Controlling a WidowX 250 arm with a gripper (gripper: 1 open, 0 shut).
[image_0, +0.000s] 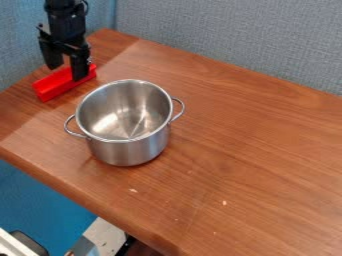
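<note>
A red rectangular block (56, 85) lies at the left end of the wooden table. My black gripper (67, 68) is lowered over its back end at the upper left, with its fingers apart around or just above the block; whether they touch it is unclear. A large steel pot (123, 135) with two side handles stands in front of the block, to its right.
The wooden table (254, 160) is bare across its middle and right side. A padded grey-blue wall (227, 40) runs behind it. Some white and dark hardware sits off the table at the bottom left.
</note>
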